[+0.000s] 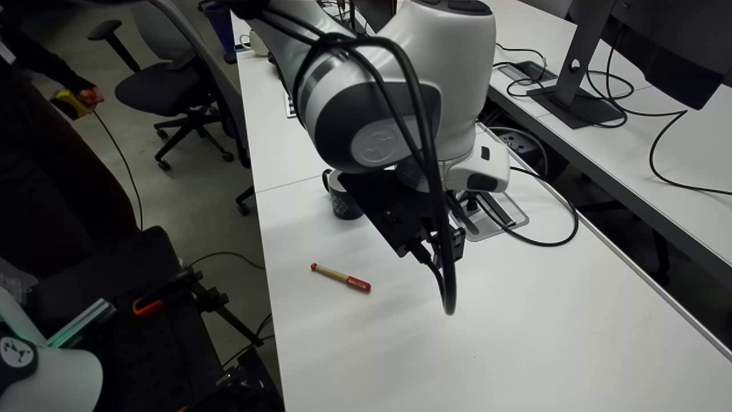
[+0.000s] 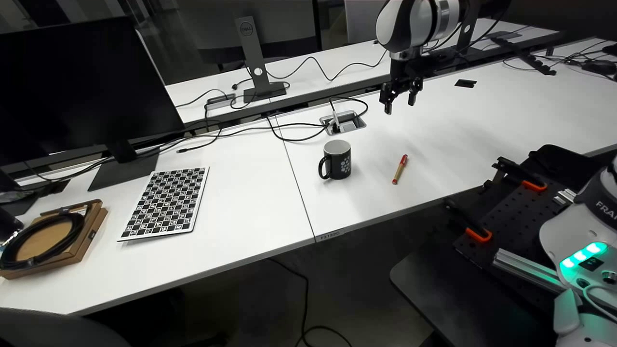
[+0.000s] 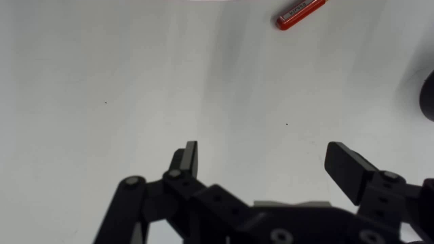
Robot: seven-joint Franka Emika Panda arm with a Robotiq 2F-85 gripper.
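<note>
My gripper (image 2: 399, 104) stands open above the white table, its fingers pointing down and well apart. Only bare tabletop shows between the fingertips in the wrist view. A black mug (image 2: 341, 161) with a pale pattern stands upright, apart from the gripper; the arm partly covers this mug (image 1: 345, 202) in exterior view 1. A red and tan marker (image 2: 400, 169) lies on the table near its front edge. Up close, the red end of the marker (image 3: 301, 13) enters at the top of the wrist view. A dark rounded shape (image 3: 428, 97) is cut off at the right edge there, probably the mug.
Cables run around a table socket (image 2: 347, 122) behind the mug. A checkered board (image 2: 166, 202), a monitor (image 2: 87, 86) and a cardboard box with a coiled cable (image 2: 55, 240) occupy the left side. Open tabletop lies right of the marker in exterior view 2.
</note>
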